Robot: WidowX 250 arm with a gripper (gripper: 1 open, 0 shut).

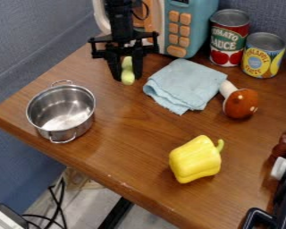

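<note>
My black gripper [126, 55] is at the back left of the wooden table [133, 170], with a pale green, elongated vegetable [128, 72] between or just below its fingers; its lower tip is near or on the wood. A steel pot [61, 113] stands at the left edge. A folded blue cloth [182, 87] lies right of the gripper.
A toy microwave [182, 27], a tomato can [228, 38] and a yellow can [264, 55] stand at the back. A mushroom [239, 104] and yellow pepper [195, 160] lie right. Dark items line the right edge. The centre is clear.
</note>
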